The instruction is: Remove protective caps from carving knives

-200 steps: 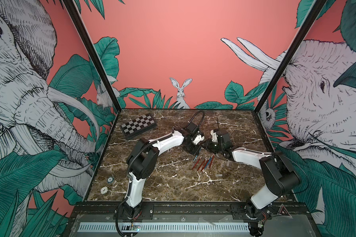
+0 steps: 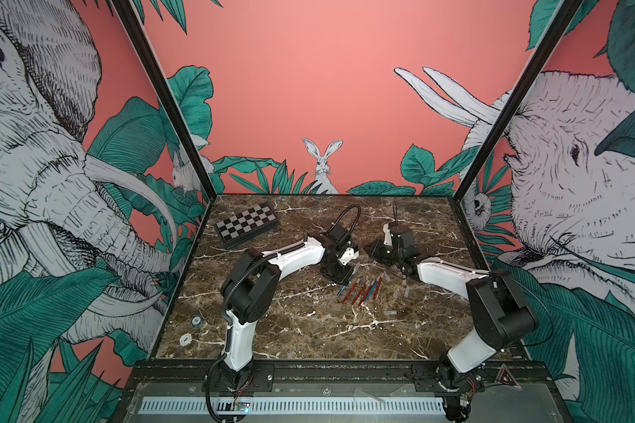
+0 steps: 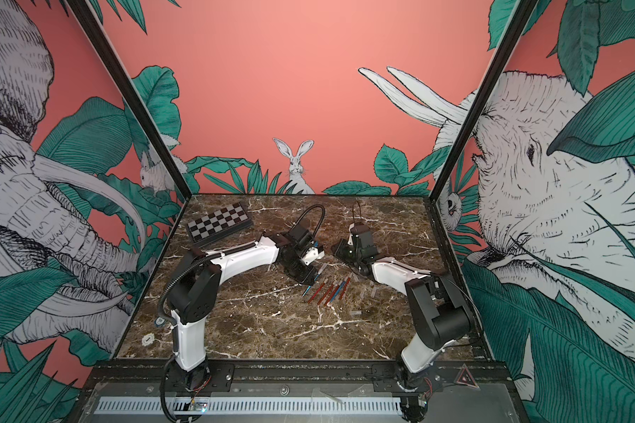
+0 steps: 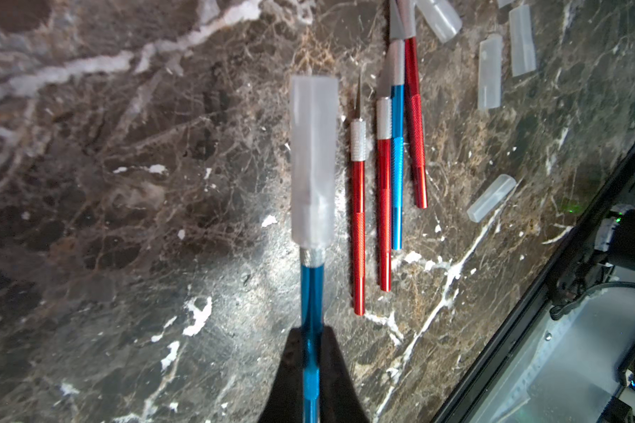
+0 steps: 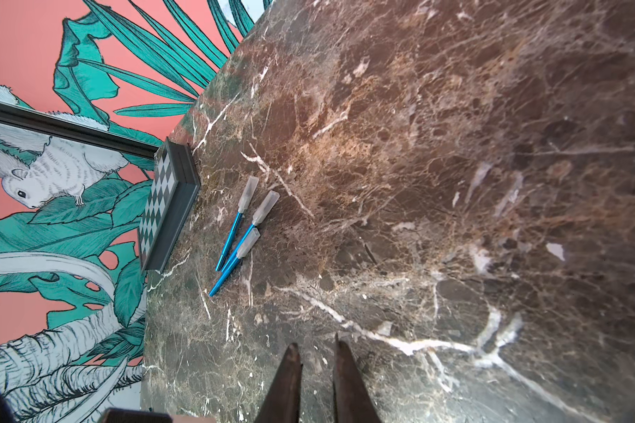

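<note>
My left gripper is shut on a blue knife (image 4: 310, 289) whose translucent cap (image 4: 314, 148) is still on. Beside it in the left wrist view lie red and blue knives, all (image 4: 359, 225) with bare blades. Loose caps (image 4: 490, 70) lie around them. My right gripper is right of the left one in both top views, turned away from the knife row; its fingertips show a narrow gap, and whether anything is between them cannot be told.
Three capped blue knives (image 5: 227, 239) lie near a checkered board (image 5: 165, 204) in the right wrist view; the board is at the back left. The table's front half (image 2: 296, 331) is mostly clear.
My right gripper has moved back and slightly right, away from the left gripper. My left gripper has shifted slightly left.
</note>
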